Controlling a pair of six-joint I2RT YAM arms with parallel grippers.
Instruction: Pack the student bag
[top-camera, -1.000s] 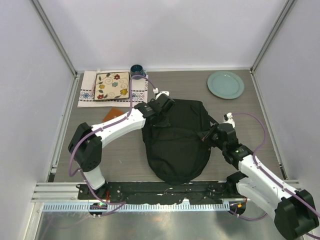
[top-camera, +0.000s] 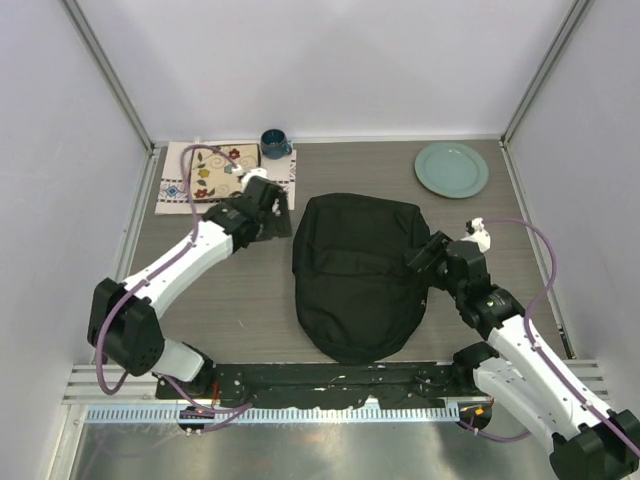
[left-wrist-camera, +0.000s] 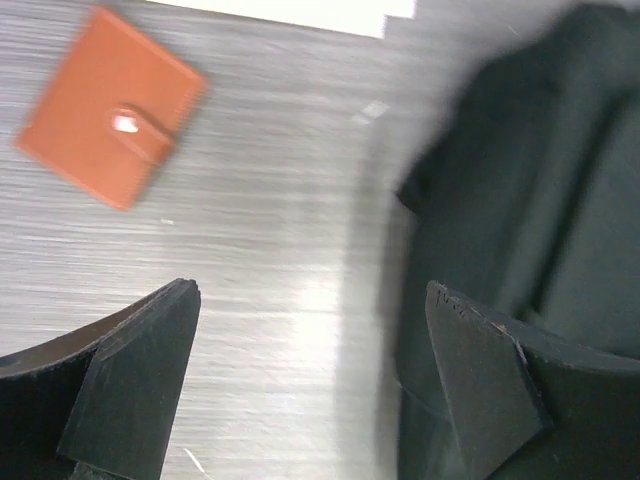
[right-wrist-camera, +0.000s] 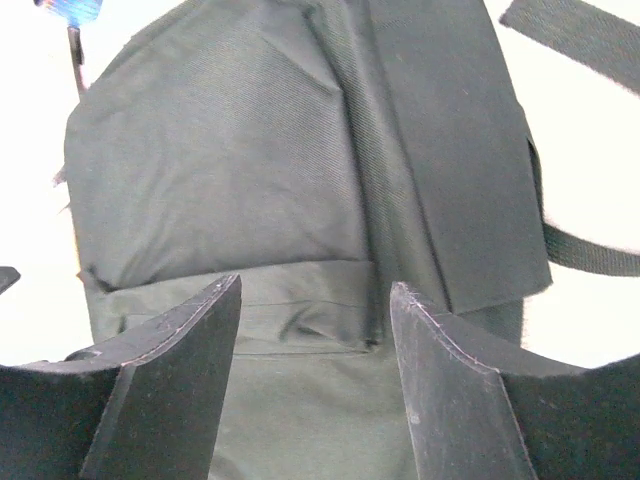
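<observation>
The black bag (top-camera: 355, 290) lies flat mid-table, a pocket seam across it. My left gripper (top-camera: 265, 220) hovers over the table left of the bag, open and empty; in the left wrist view an orange leather notebook (left-wrist-camera: 105, 110) with a tab lies on the wood beyond its fingers. In the top view that notebook is hidden under the left arm. My right gripper (top-camera: 425, 260) is open over the bag's right edge; the right wrist view shows bag fabric (right-wrist-camera: 210, 180) beneath it.
A flowered board (top-camera: 215, 175) rests on a patterned mat (top-camera: 175, 195) at the back left, beside a blue mug (top-camera: 275, 143). A teal plate (top-camera: 450, 168) sits at the back right. Bare table surrounds the bag.
My left gripper has moved left, away from over the bag, covering the orange notebook in the top view. The right gripper has shifted slightly right. The bag has shifted slightly right.
</observation>
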